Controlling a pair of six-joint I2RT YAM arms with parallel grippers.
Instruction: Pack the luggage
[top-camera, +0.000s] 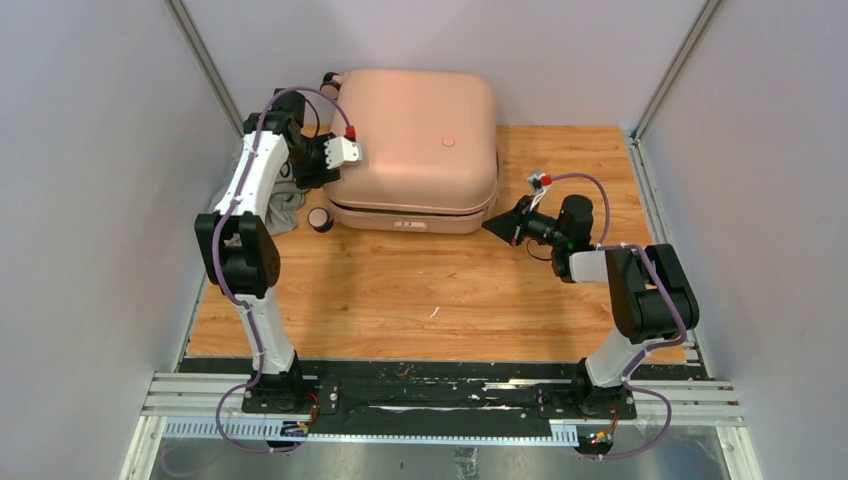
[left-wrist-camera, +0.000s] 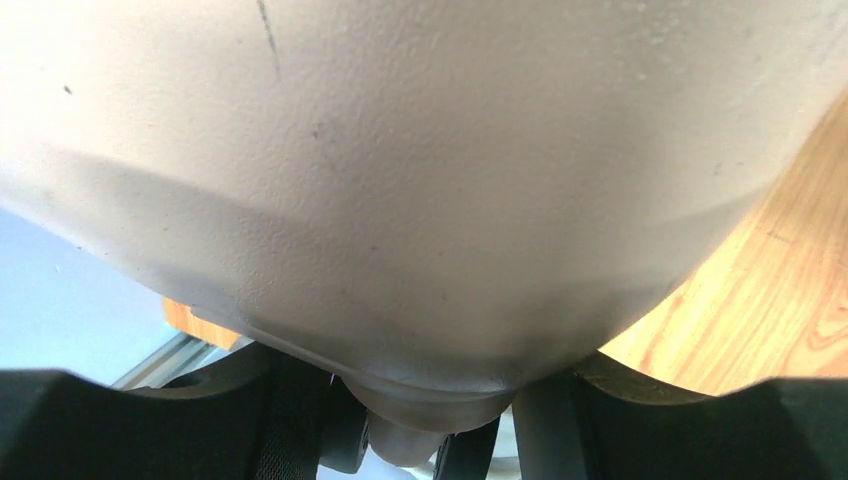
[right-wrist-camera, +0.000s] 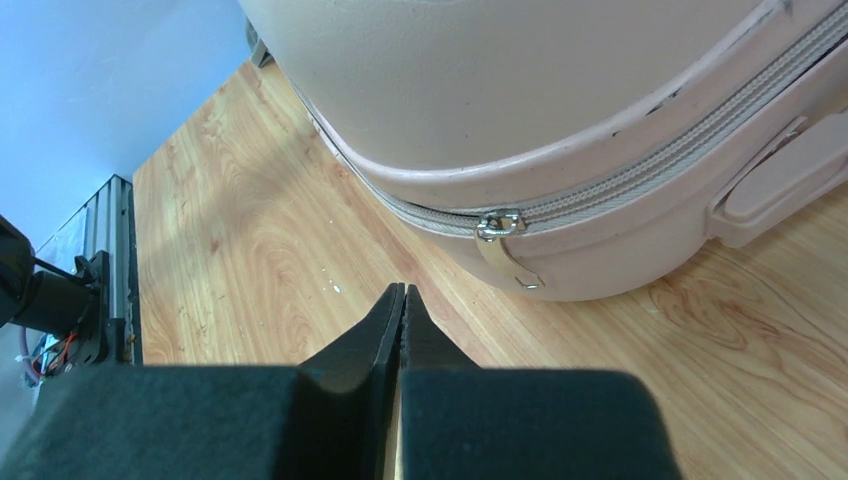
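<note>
A large pink suitcase (top-camera: 412, 140) lies closed-lidded at the back, a dark gap along its front seam. My left gripper (top-camera: 330, 165) is at its left end; in the left wrist view the fingers sit around the underside of the shell (left-wrist-camera: 420, 200), and how far they close is unclear. My right gripper (top-camera: 510, 232) is shut, nothing visible between its fingers, just off the front-right corner. In the right wrist view a metal zipper pull (right-wrist-camera: 500, 225) with a strap hangs on the seam in front of it.
Grey cloth (top-camera: 280, 215) lies left of the suitcase, behind the left arm. A black wheel (top-camera: 320, 218) sticks out at the front-left corner. The wooden floor (top-camera: 430, 290) in front and at right is clear.
</note>
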